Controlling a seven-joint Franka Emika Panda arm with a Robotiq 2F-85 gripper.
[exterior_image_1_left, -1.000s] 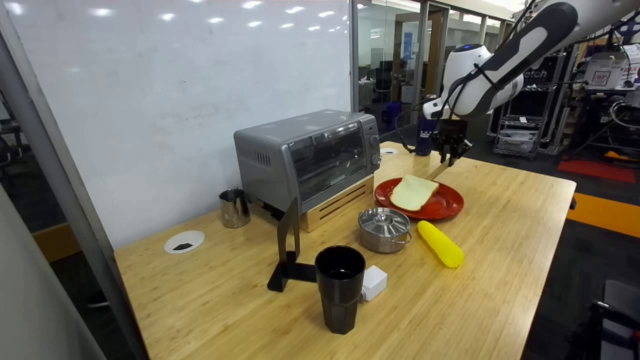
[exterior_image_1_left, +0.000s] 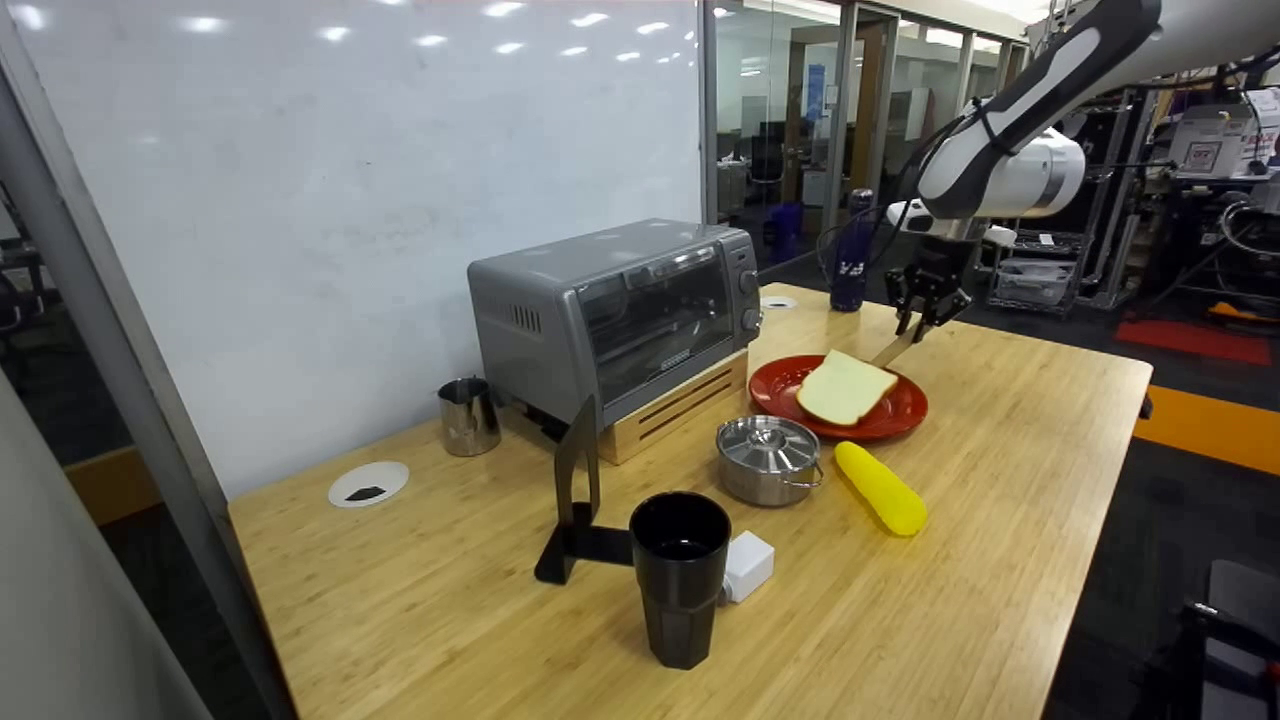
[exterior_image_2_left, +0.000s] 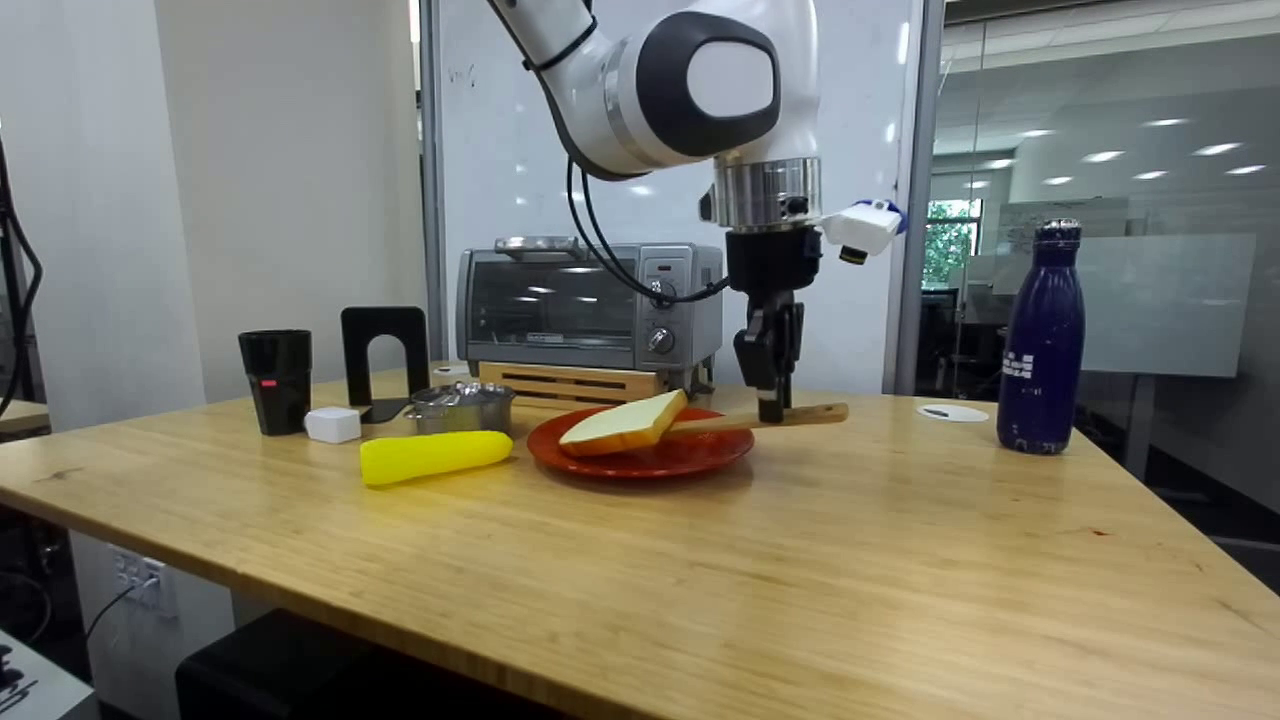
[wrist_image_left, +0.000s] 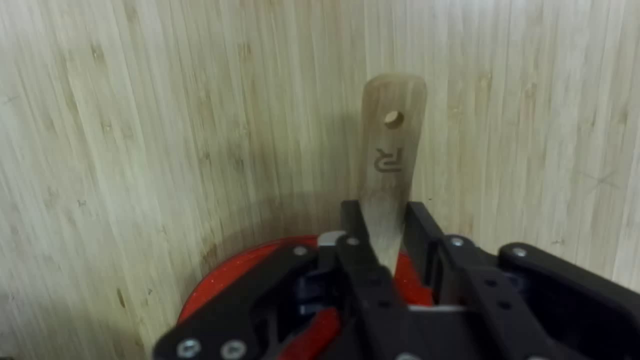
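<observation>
The wooden spatula (wrist_image_left: 391, 144) has its handle's end sticking out past my gripper. My fingers stand on either side of the handle, very close to it; whether both press on it is unclear. In exterior view 2 the handle (exterior_image_2_left: 819, 414) lies nearly level, a little above the table, and runs leftward to the bread. The slice of bread (exterior_image_1_left: 847, 389) rests over the red plate (exterior_image_1_left: 912, 412), tilted in exterior view 2. It hides the spatula's far end.
A toaster oven (exterior_image_1_left: 618, 314) stands behind the plate on a wooden rack. Nearby are a lidded pot (exterior_image_1_left: 769, 462), a yellow object (exterior_image_1_left: 882, 488), a black cup (exterior_image_1_left: 679, 576) and a blue bottle (exterior_image_2_left: 1041, 342). The table's front right is clear.
My gripper and the spatula have moved right and slightly toward the table's front in exterior view 1. The bread has shifted the same way over the plate, and the arm has tilted.
</observation>
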